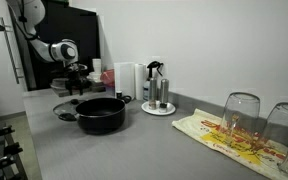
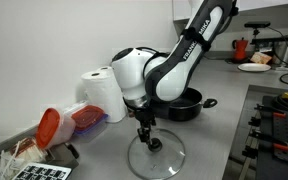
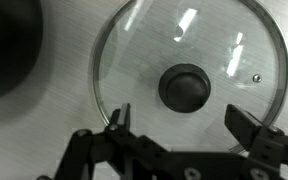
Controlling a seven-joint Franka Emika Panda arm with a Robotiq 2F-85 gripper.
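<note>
A clear glass lid (image 3: 149,60) with a dark rim and round black knob (image 3: 185,88) lies flat on the table. My gripper stands open over it, the fingers on either side of the knob's near side and nothing between them. In exterior view 2 the gripper (image 2: 144,132) hangs just above the lid (image 2: 169,166); whether it touches the knob is hard to tell. The black pot (image 1: 102,114) sits uncovered beside the lid, and part of the pot (image 3: 9,45) shows at upper left in the wrist view.
White paper rolls (image 2: 99,90) and a tilted red-orange container (image 2: 54,128) stand near the lid. Farther along are a white plate (image 1: 158,108) with grinders, a yellow patterned cloth (image 1: 204,130) and upturned glasses (image 1: 242,112). The table's front middle is clear.
</note>
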